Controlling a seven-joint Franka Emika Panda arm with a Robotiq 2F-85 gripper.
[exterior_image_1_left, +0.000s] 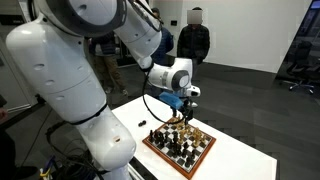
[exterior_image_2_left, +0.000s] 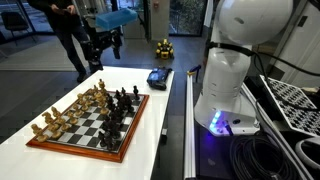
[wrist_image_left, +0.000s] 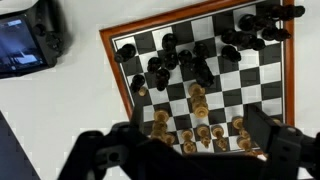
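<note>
A wooden-framed chessboard with dark and light pieces lies on the white table. Dark pieces stand mostly toward the top of the wrist view, light pieces toward the bottom. My gripper is open above the board, its black fingers wide apart and nothing held between them. In exterior view 1 the gripper hangs over the light-piece side. From exterior view 2 it shows clearly above the pieces.
A black device with a screen sits on the table beside the board. Bare white table lies to the board's right in exterior view 1. People stand in the background.
</note>
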